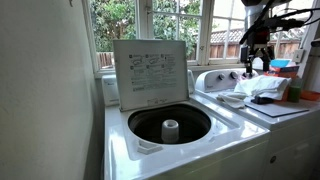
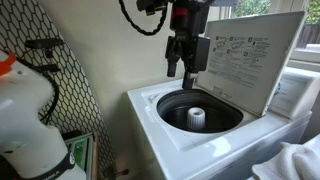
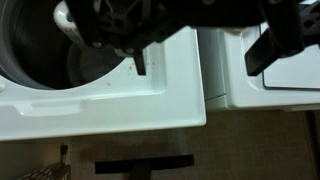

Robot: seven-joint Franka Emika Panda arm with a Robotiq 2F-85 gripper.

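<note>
A white top-loading washer (image 1: pixel 130 128) stands with its lid (image 1: pixel 150 72) raised. Inside its dark round tub (image 2: pixel 222 112) rises a pale agitator (image 2: pixel 196 119); no cloth shows in the visible part of the tub. My gripper (image 2: pixel 180 78) points down with its fingers spread and nothing between them. In the wrist view the two fingers stand wide apart, the gripper seen over the washer's edge and the neighbouring machine. A white cloth (image 1: pixel 262 86) lies bunched on that machine, partly visible as well at the lower right of exterior view 2.
The second white machine (image 3: pixel 236 85) sits right of the washer, a narrow gap between them. Behind the cloth are an orange container (image 1: pixel 287 72) and a green one (image 1: pixel 294 93). Windows line the back; a plain wall (image 1: pixel 45 90) closes the left side.
</note>
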